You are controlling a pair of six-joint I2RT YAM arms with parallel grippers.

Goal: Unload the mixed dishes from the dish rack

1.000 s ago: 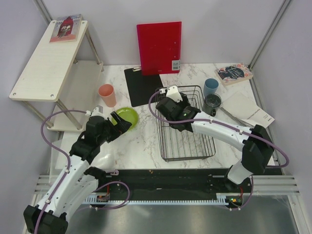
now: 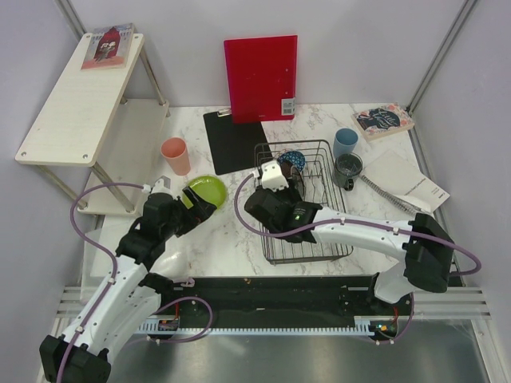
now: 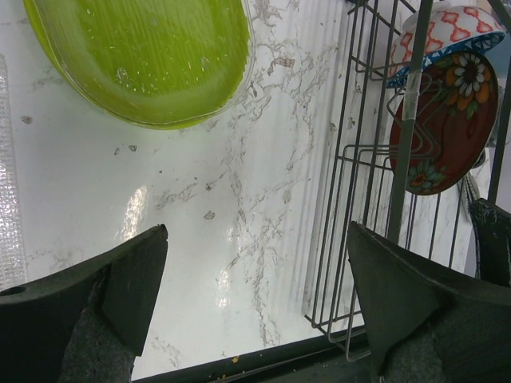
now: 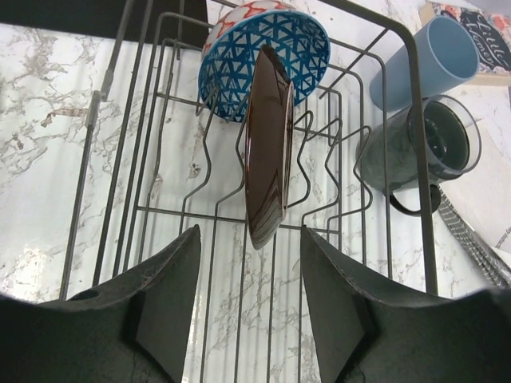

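The wire dish rack point(image 2: 326, 251) holds a brown plate with painted flowers point(image 3: 447, 120), standing on edge, and a patterned bowl point(image 4: 311, 52) behind it. In the right wrist view the plate is seen nearly edge-on, ahead of my right gripper. That gripper is part open over the rack, its fingers apart with nothing between them, and the plate's near end lies just beyond the fingertips. My left gripper is open and empty over the counter, left of the rack. A green plate point(image 2: 208, 190) lies on the counter near it.
A dark glass mug point(image 2: 348, 167) and a blue cup point(image 2: 345, 141) stand right of the rack. A pink cup point(image 2: 176, 155), black clipboard point(image 2: 227, 144) and white shelf point(image 2: 88, 104) are to the left. Bare counter lies between left gripper and rack.
My right arm has shifted toward the front over the rack, uncovering the bowl and part of the plate in the top view. The left arm has hardly moved.
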